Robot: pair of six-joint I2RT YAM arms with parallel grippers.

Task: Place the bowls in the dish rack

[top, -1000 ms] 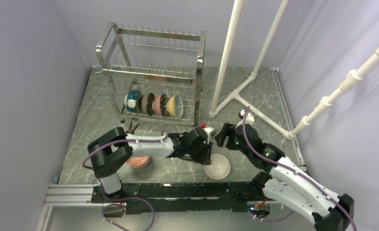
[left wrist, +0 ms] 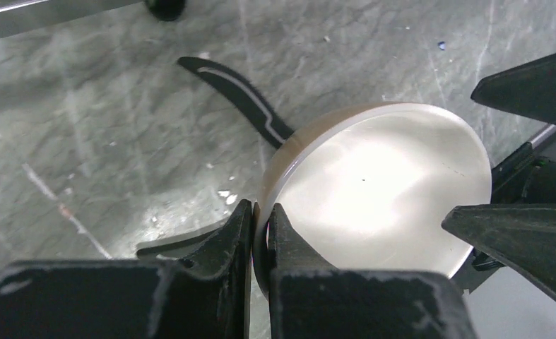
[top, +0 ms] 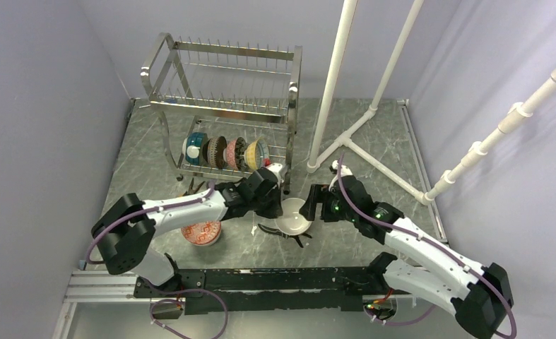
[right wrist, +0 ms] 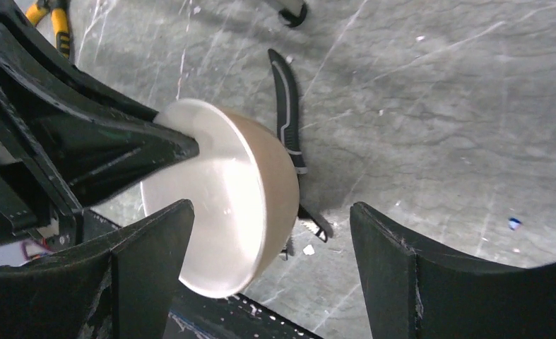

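A white bowl (top: 294, 220) is raised at a tilt above the counter, its rim clamped in my left gripper. My right gripper stands open around the bowl's far side, the bowl between its fingers but apart from at least one. In the top view, several patterned bowls (top: 234, 153) stand on edge in the lower tier of the metal dish rack (top: 229, 111). An orange patterned bowl lies at the front left, partly under my left arm.
Black-handled tools (right wrist: 286, 113) lie beneath and behind the white bowl. The rack's upper tier is empty. A white pipe frame (top: 359, 148) stands on the right.
My left gripper has moved back and left, carrying the white bowl up from the front of the counter. The right gripper has shifted left to beside the bowl.
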